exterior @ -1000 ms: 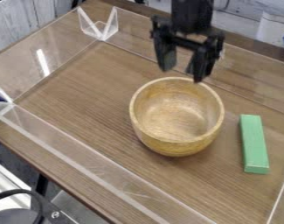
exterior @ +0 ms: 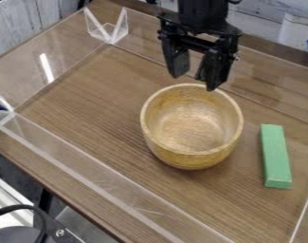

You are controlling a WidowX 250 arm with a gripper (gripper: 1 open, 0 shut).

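A black gripper (exterior: 197,65) hangs from the top of the camera view, its two fingers apart and pointing down just above the back rim of a wooden bowl (exterior: 190,150). Nothing shows between the fingers. The bowl is empty and sits on the wooden table. A green block (exterior: 274,155) lies to the right of the bowl.
The brown tabletop (exterior: 81,114) is clear left of the bowl. A small clear plastic object (exterior: 107,27) stands at the back left. A grey piece with a black cable (exterior: 24,228) is at the bottom-left edge.
The gripper has shifted slightly left since about a second ago. The bowl and the green block have not moved.
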